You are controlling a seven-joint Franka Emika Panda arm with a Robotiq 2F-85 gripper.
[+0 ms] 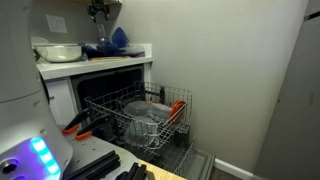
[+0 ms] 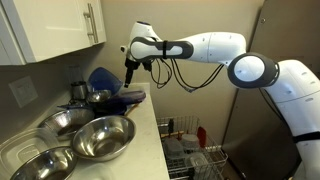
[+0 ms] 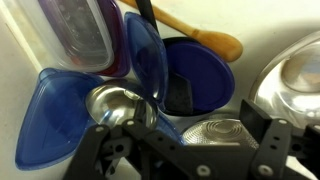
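My gripper is open above the counter, its fingers wide apart with nothing between them. Below it in the wrist view are a round dark-blue bowl (image 3: 212, 78), a blue-rimmed clear piece (image 3: 148, 52), a small metal bowl (image 3: 110, 103) and a perforated metal strainer (image 3: 217, 132). A blue container (image 3: 50, 125) lies at the left, and a wooden spoon (image 3: 205, 36) crosses the top. In exterior view 2 the gripper (image 2: 128, 72) hangs over the blue dishes (image 2: 103, 80) at the counter's far end, apart from them.
Large metal bowls (image 2: 104, 138) fill the counter's near part, beside the wall and under a white cabinet (image 2: 50, 25). The dishwasher rack (image 1: 145, 118) is pulled out below, holding clear dishes and an orange-red item (image 1: 177, 109). A tall grey panel stands to its right.
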